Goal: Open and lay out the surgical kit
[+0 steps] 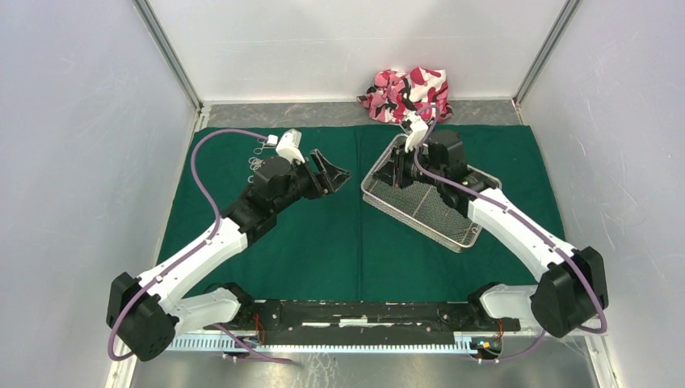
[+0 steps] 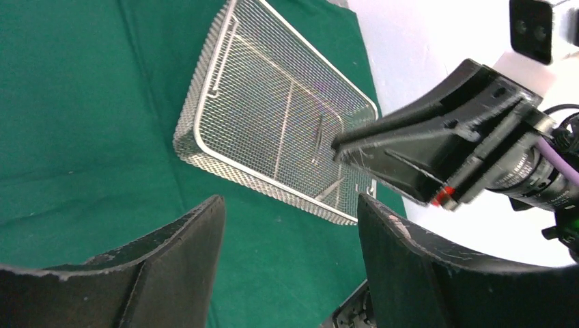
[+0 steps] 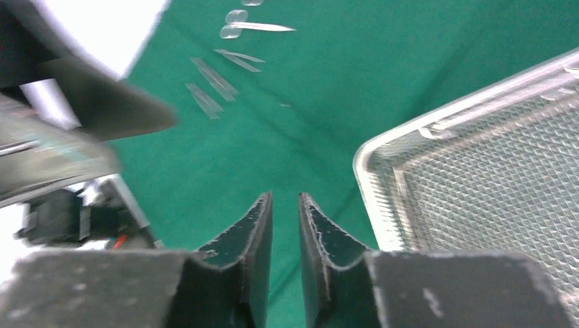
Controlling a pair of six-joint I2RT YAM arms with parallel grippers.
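The mesh tray point(image 1: 420, 230) lies on the green drape point(image 1: 323, 259), right of centre, with a few slim items in it in the left wrist view point(image 2: 287, 198). Instruments point(image 3: 259, 27) lie laid out on the drape's left part, largely under the left arm in the top view. My left gripper point(image 1: 331, 176) is above the middle drape, left of the tray, its fingers apart with nothing seen between. My right gripper point(image 1: 389, 174) is over the tray's upper left; its fingers show a narrow gap in the right wrist view, blurred around, with nothing visible between.
A pink camouflage cloth bundle point(image 1: 404, 95) sits at the back on the grey strip. White walls enclose the sides and back. The front middle of the drape is clear.
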